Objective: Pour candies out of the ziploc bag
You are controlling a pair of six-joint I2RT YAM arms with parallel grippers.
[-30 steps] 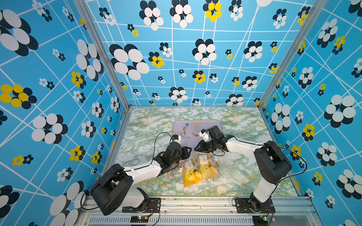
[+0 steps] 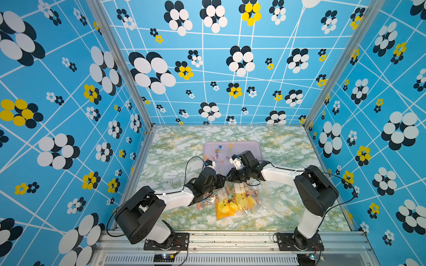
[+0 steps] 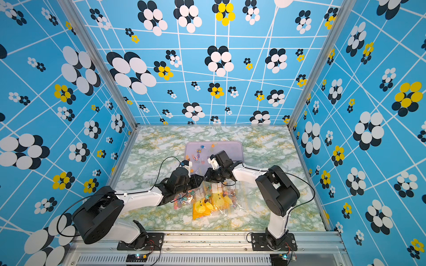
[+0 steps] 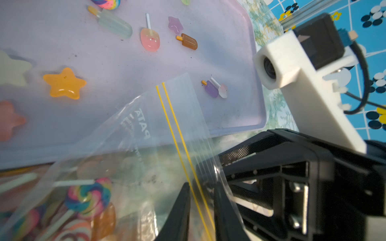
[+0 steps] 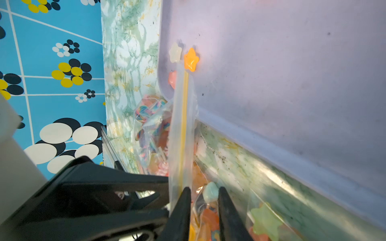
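Observation:
A clear ziploc bag (image 4: pixel 140 128) with yellow zipper lines is raised between my two grippers, just in front of the lilac tray (image 4: pixel 100 48). My left gripper and my right gripper are both at its zipper edge, close together; whether each is open or shut on the plastic cannot be told. Colourful lollipops (image 4: pixel 88 196) show behind and below the clear plastic. Loose candies, including an orange star (image 4: pixel 64 83), lie in the tray.
More bags with candies and yellow bear pictures (image 2: pixel 239 199) lie on the marble table (image 2: pixel 164 146) in front of the tray. The table's back corners are clear. The two wrists nearly touch.
Over the last second both arms have moved toward each other, the right leftward and the left slightly to the right and down.

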